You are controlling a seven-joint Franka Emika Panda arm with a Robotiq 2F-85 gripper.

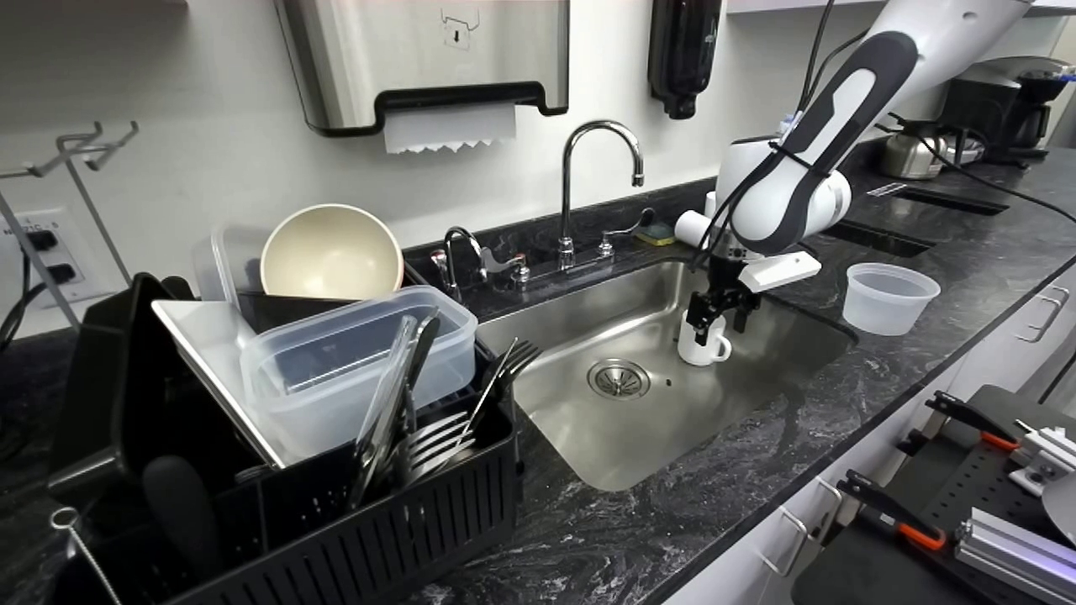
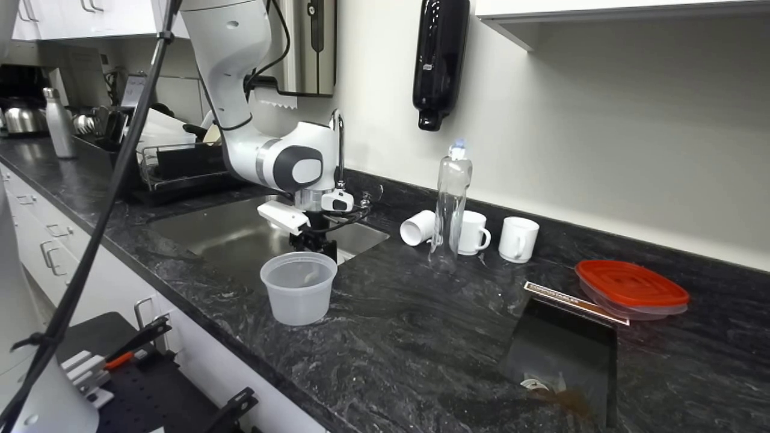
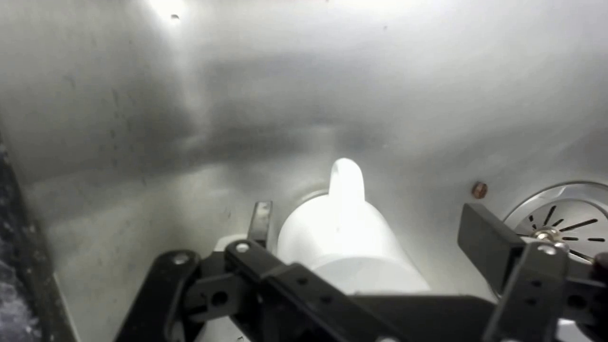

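A white mug [image 1: 696,353] stands in the steel sink [image 1: 646,444], to the right of the drain, its handle to the right in exterior view 1. My open gripper [image 1: 721,318] points down at it from above. In the wrist view the mug [image 3: 342,233] lies between the widely parted fingers of the gripper, much closer to the left one. A gap shows on the right; contact on the left cannot be told. Its handle points up in that view. The container and arm mostly hide the mug in exterior view 2.
A clear plastic tub [image 2: 299,296] stands on the counter beside the sink. Behind it are a clear bottle [image 2: 451,198] and several white mugs. The faucet [image 1: 567,202] rises at the sink's back; a full dish rack [image 1: 403,524] borders its left. The sink's left half is free.
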